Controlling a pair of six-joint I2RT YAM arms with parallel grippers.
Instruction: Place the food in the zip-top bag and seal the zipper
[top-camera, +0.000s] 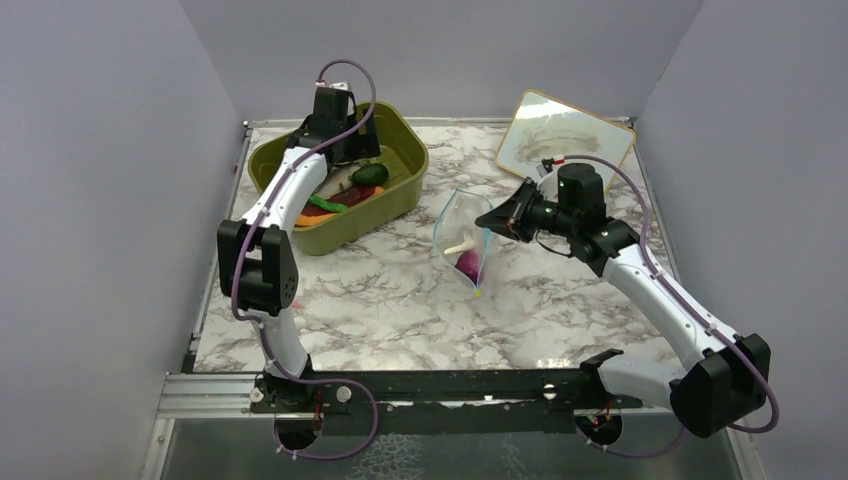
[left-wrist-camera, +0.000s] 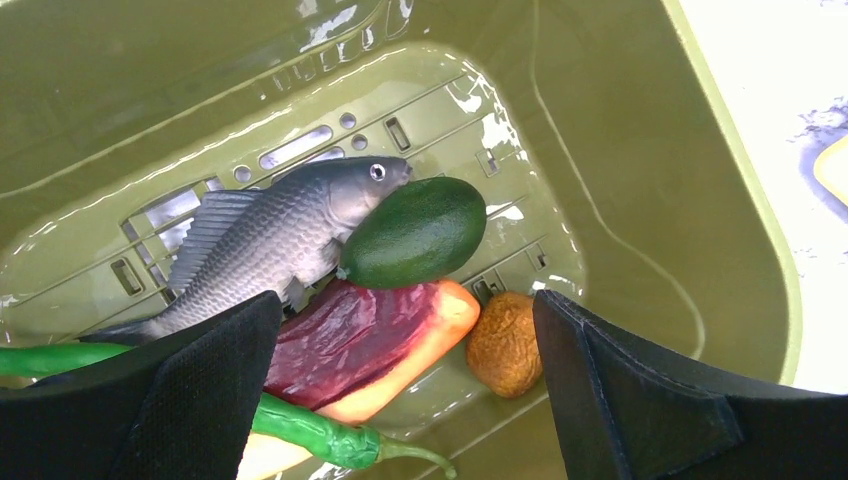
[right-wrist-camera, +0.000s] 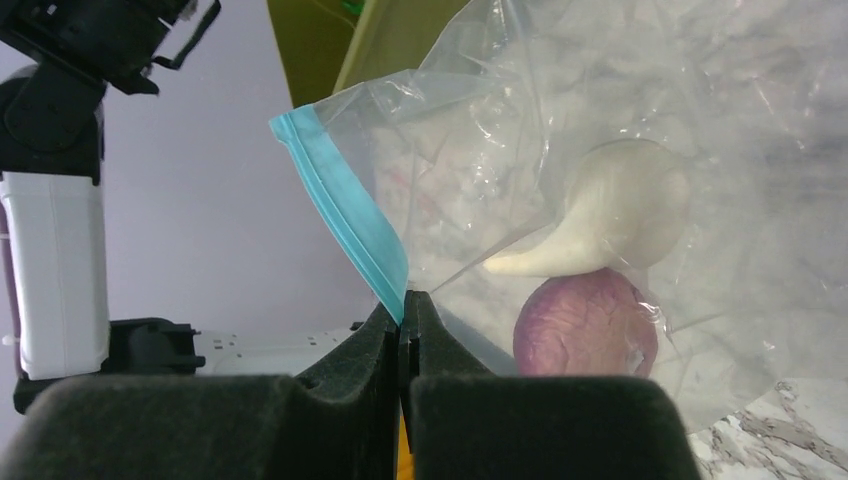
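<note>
In the green bin (top-camera: 362, 228) lie a grey fish (left-wrist-camera: 255, 245), a green avocado-like fruit (left-wrist-camera: 412, 232), raw meat (left-wrist-camera: 355, 350), green peppers (left-wrist-camera: 310, 430) and a brown wrinkled item (left-wrist-camera: 500, 345). My left gripper is open above them. At the table's middle, my right gripper is shut on the top edge of the clear bag (right-wrist-camera: 750, 200) at its blue zipper strip (right-wrist-camera: 345, 200). Inside the bag are a white mushroom-like item (right-wrist-camera: 625, 200) and a purple onion (right-wrist-camera: 585, 325).
A white board (top-camera: 560, 130) with a yellow rim lies at the back right. The marble table (top-camera: 370, 310) is clear in front of the bin and bag.
</note>
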